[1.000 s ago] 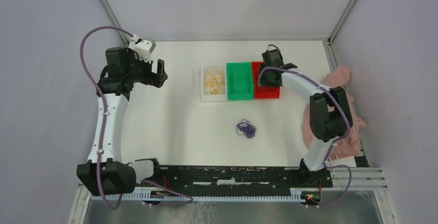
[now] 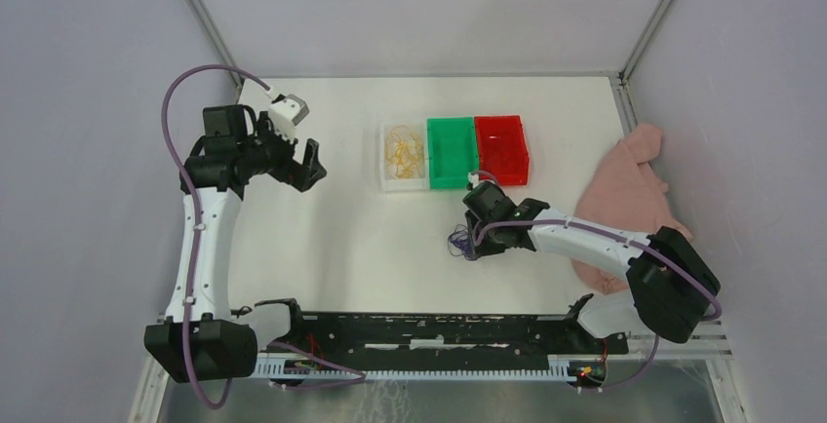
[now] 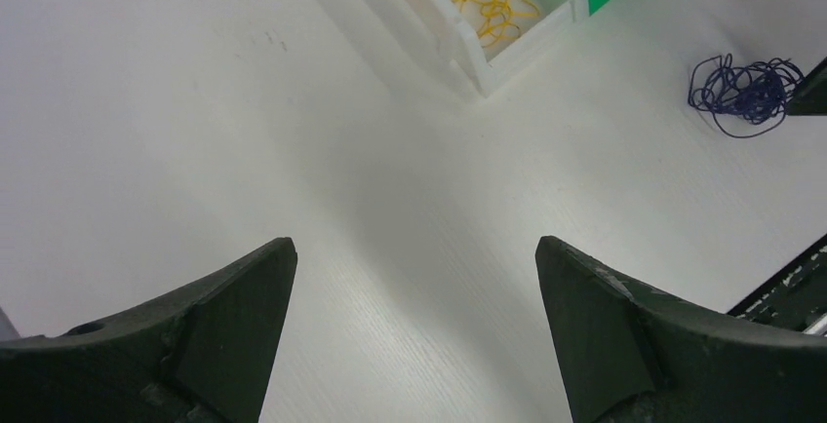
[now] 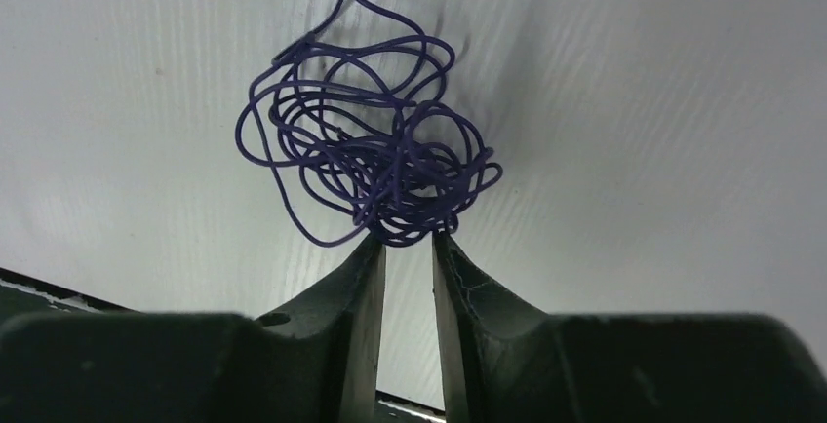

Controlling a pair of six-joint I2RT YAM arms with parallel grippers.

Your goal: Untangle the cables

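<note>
A tangled dark purple cable bundle lies on the white table [image 2: 332, 238], also seen at the right of the left wrist view as a small knot of cord [image 3: 741, 92]. My right gripper is over it, fingertips at the bundle's lower edge, fingers part open with a narrow gap; whether cord is between the tips is unclear. My left gripper [image 2: 300, 165] hangs open over the table's left side, nothing between its fingers.
At the back centre stand a white bin [image 2: 385, 170] holding yellow cables, a green bin [image 2: 451, 150] and a red bin [image 2: 502, 148]. A pink cloth [image 2: 624, 189] lies along the right edge. The left half of the table is clear.
My right arm has moved from the red bin toward the front, down onto the cable bundle. My left gripper has shifted slightly toward the front and right.
</note>
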